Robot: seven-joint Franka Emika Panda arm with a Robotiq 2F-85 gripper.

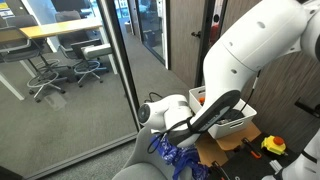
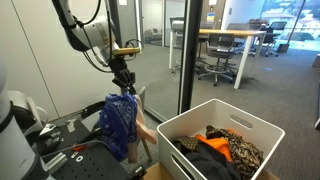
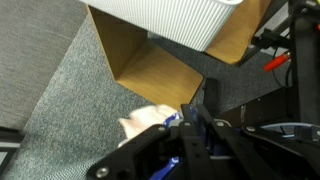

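Note:
A blue cloth (image 2: pixel 118 120) hangs in front of a light chair (image 1: pixel 138 165) beside the dark table. Holding that cloth is my gripper (image 2: pixel 127 84), pointing down. In exterior view 1 the cloth (image 1: pixel 180 159) is bunched below the wrist, and the arm hides the fingertips. Only a patch of blue (image 3: pixel 165 169) shows at the bottom of the wrist view, partly behind the gripper body. The cloth hangs from between the fingers.
A white box (image 2: pixel 184 126) holds dark, orange and patterned cloths (image 2: pixel 215 155). A yellow and red object (image 1: pixel 274 144) sits near the arm's base. Behind stand a glass partition and office chairs (image 2: pixel 217 70). Open carpet (image 3: pixel 60 90) lies beside the chair.

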